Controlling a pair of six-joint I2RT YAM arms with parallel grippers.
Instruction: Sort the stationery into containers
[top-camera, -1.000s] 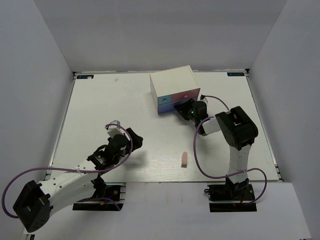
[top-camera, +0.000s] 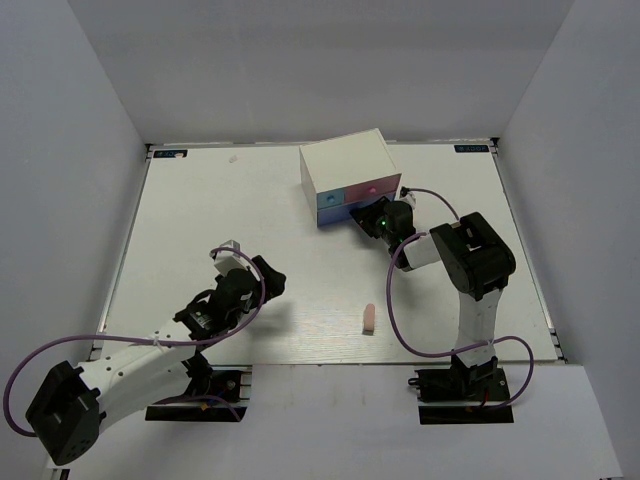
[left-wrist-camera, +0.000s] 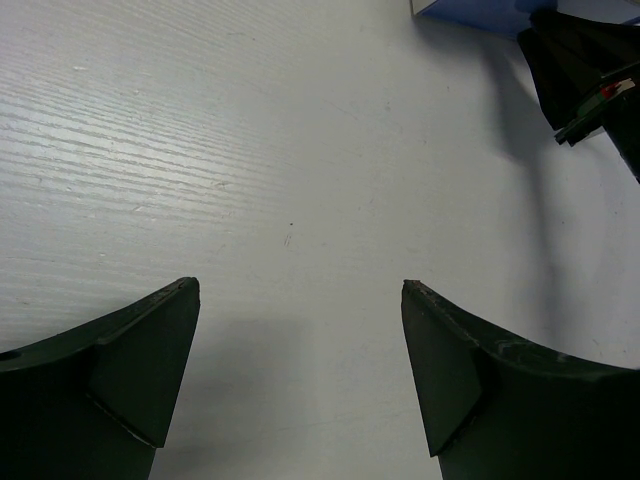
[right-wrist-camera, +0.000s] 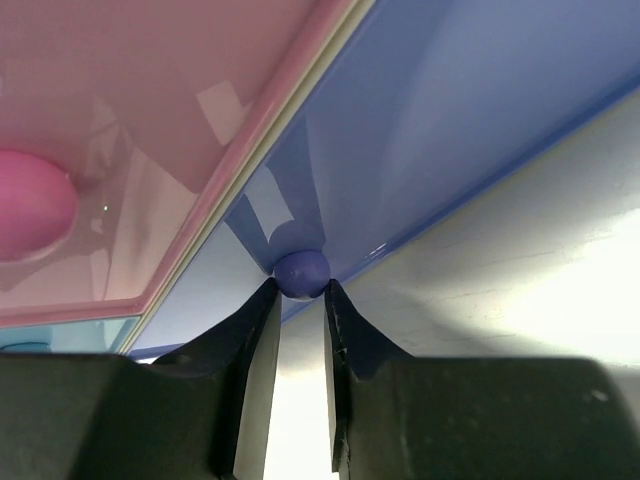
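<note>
A white drawer cabinet (top-camera: 348, 162) stands at the back of the table. Its front has a pink drawer (top-camera: 370, 190) and a small light-blue drawer (top-camera: 330, 198) above a wide blue drawer (right-wrist-camera: 440, 110). The tips of my right gripper are at the round blue knob (right-wrist-camera: 302, 272) of that wide drawer, one on each side; whether they press on it I cannot tell. At the front left, my left gripper is open above bare table, nothing between its fingers. A small pinkish block (top-camera: 369, 319) lies near the front edge.
Wide free table (top-camera: 190, 210) lies to the left of the cabinet. The right arm (top-camera: 478, 258) covers part of the right side. A pink knob (right-wrist-camera: 35, 205) is on the drawer just above my right gripper.
Both arms and the pinkish block look the same as before. Any movement of the right gripper or the wide blue drawer is too small to make out in the top view.
</note>
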